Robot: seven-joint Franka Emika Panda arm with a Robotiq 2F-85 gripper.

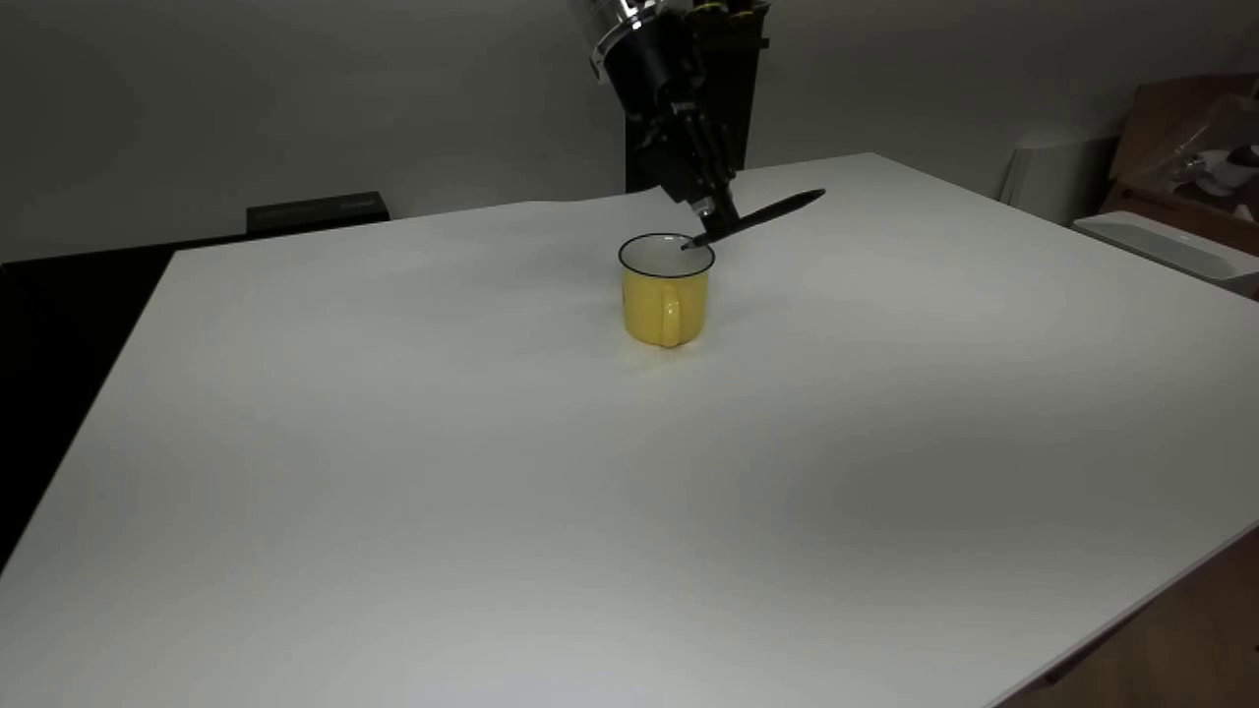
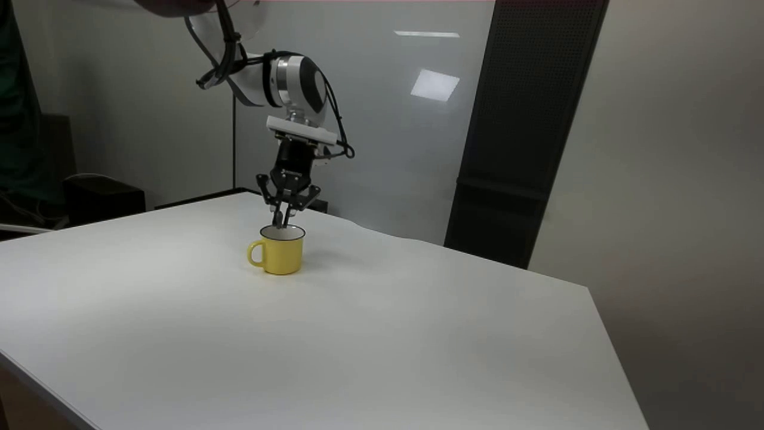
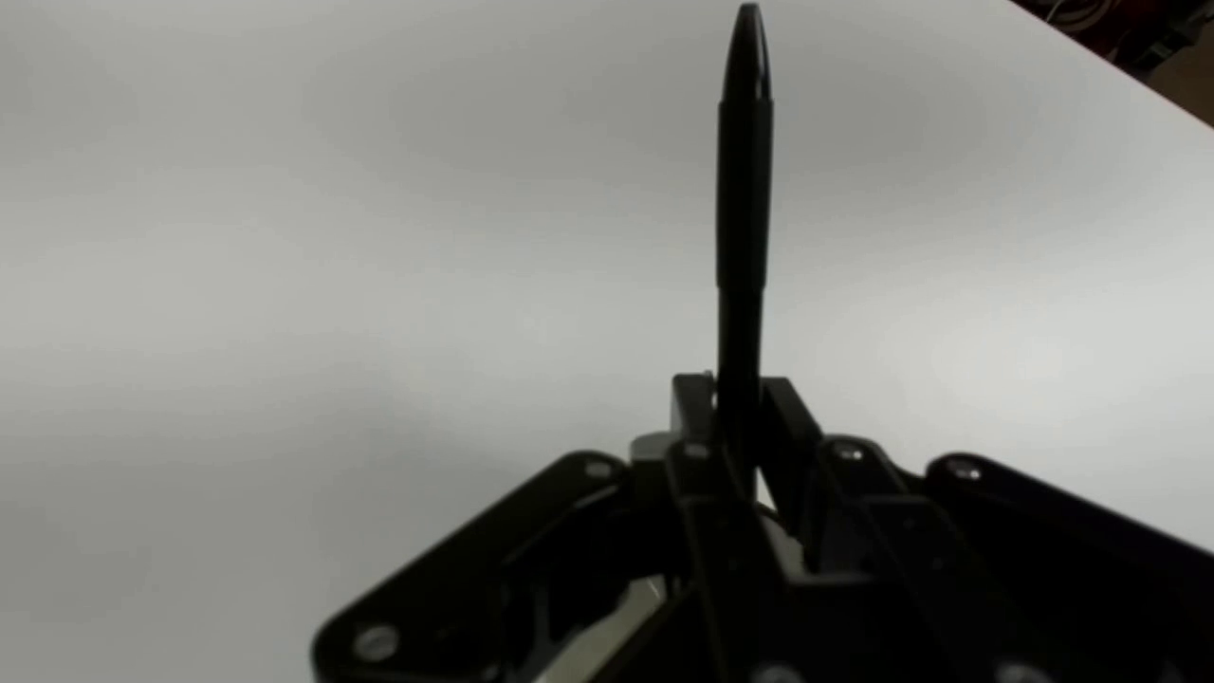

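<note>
A slim black pen (image 1: 781, 207) is pinched in my gripper (image 1: 722, 226), which is shut on it. The pen slants, its lower tip over the opening of the yellow mug (image 1: 664, 309) in exterior view 1 and its other end pointing up to the right. The mug stands upright, with a dark rim and white inside. In exterior view 2 the gripper (image 2: 281, 222) overlaps the back of the mug (image 2: 283, 255); how deep the tip reaches is unclear. The wrist view shows the pen (image 3: 744, 193) jutting from between the fingers; the mug is mostly hidden there.
The white table (image 1: 472, 496) is otherwise bare, with wide free room around the mug. A white tray (image 1: 1169, 248) and a cardboard box lie beyond its right edge. A dark box (image 1: 316, 214) sits behind the back left edge.
</note>
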